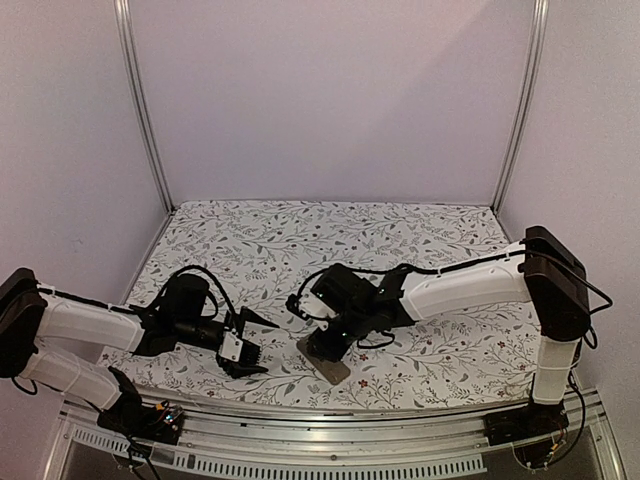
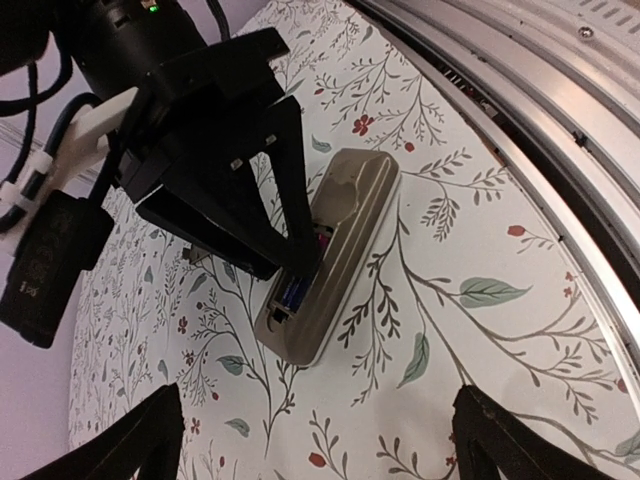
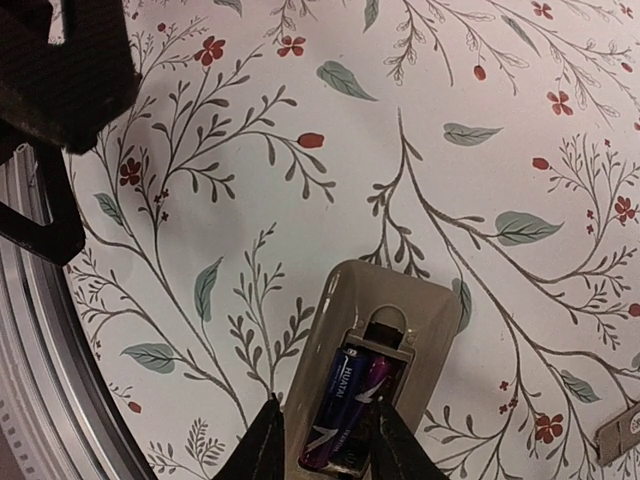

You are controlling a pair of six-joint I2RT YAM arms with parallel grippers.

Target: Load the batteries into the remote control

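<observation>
The grey-brown remote control (image 1: 333,372) lies back side up on the table, its battery compartment uncovered. Two batteries rest side by side in it: a dark blue one (image 3: 336,400) marked HUATAI and a purple one (image 3: 373,383). Whether both are pressed fully down I cannot tell. Right over the compartment is my right gripper, its fingers slightly apart; the left wrist view shows its tips close against the batteries (image 2: 296,287). Off to the remote's left, my left gripper (image 1: 272,348) stands wide open with nothing between its fingers.
A small grey-brown piece (image 3: 622,436), perhaps the cover, lies apart from the remote at the right wrist view's edge. A metal rail (image 1: 300,425) runs along the table's front. The flower-patterned table (image 1: 300,235) is clear towards the back.
</observation>
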